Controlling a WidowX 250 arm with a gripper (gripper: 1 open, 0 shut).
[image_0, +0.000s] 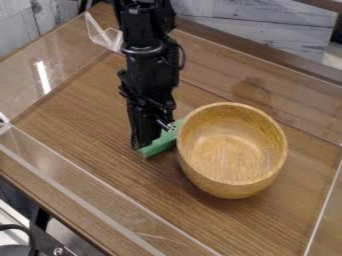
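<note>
My black gripper (142, 134) points down over the wooden table, just left of a green object (162, 142) that lies beside a light wooden bowl (230, 148). The bowl hides part of the green object. Whether the fingers are open or shut, and whether they touch the green object, is hard to tell.
The wooden table (87, 180) is clear to the left and front. A grey wooden wall runs along the back. A black cable lies at the bottom left edge, and a pale object sits at the left edge.
</note>
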